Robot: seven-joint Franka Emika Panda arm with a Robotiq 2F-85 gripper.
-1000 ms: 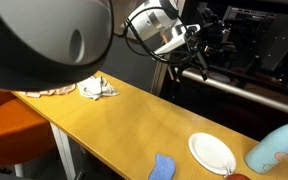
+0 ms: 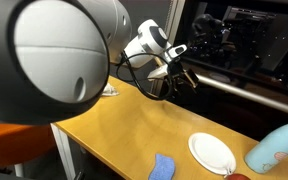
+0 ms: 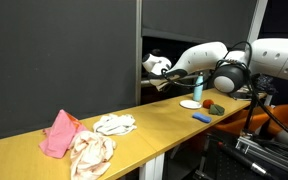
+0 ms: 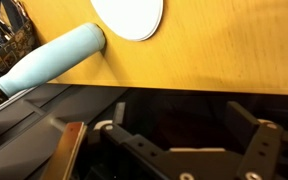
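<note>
My gripper (image 2: 186, 78) hangs past the table's far edge, in front of the dark panel, open with nothing between its fingers. In the wrist view the gripper spreads over a dark gap beyond the edge. A white oval plate (image 2: 212, 153) lies flat on the table, and a light-blue bottle (image 2: 275, 147) stands upright beside it. That bottle (image 4: 56, 56) and part of the plate (image 4: 131, 14) show at the wrist view's upper left. A blue cloth or sponge (image 2: 162, 167) rests near the front.
Pink cloth (image 3: 61, 134), paler cloth (image 3: 91, 157) and white cloth (image 3: 114, 124) lie crumpled at the table's other end. A red round thing (image 3: 207, 104) and a dark-green one (image 3: 217, 110) sit near the plate. The wooden tabletop (image 2: 114, 130) is mostly bare.
My gripper has shifted slightly left and lower in exterior view 1. The objects on the table have not moved.
</note>
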